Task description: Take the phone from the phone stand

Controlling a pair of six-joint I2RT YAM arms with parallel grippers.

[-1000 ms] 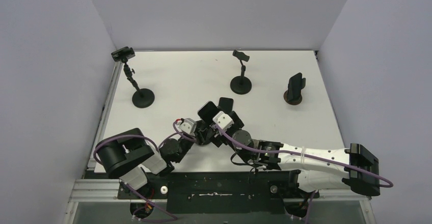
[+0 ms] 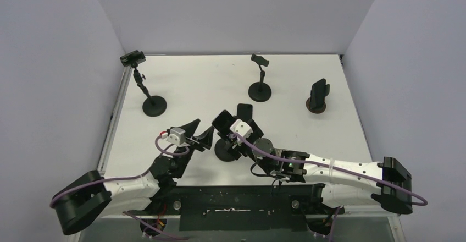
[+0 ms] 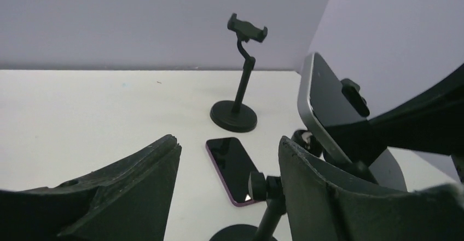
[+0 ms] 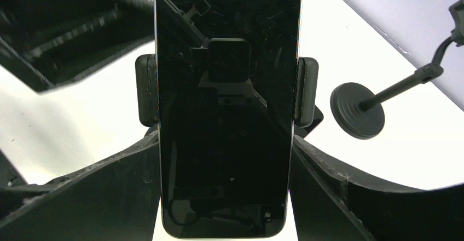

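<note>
My right gripper is shut on the black phone (image 4: 227,109), its fingers pressing the two long edges near the lower part. The clamp pads (image 4: 309,90) of the phone stand still flank the phone higher up. From above, the phone (image 2: 222,120) sits tilted over the stand's round base (image 2: 224,153). To its left, my left gripper (image 2: 205,126) stands part open with nothing between its fingers. In the left wrist view, the stand's neck (image 3: 273,213) and knob (image 3: 258,186) show beyond the left gripper, close to its right finger.
Another phone (image 2: 245,110) lies flat on the white table behind the stand. Further stands stand at the back left (image 2: 154,106), back middle (image 2: 259,92) and right (image 2: 317,99). The table's left middle is clear.
My left gripper closed at the phone stand without getting hold of it. The left arm has swung to a new pose, its gripper lifted away from the stand's base and opened.
</note>
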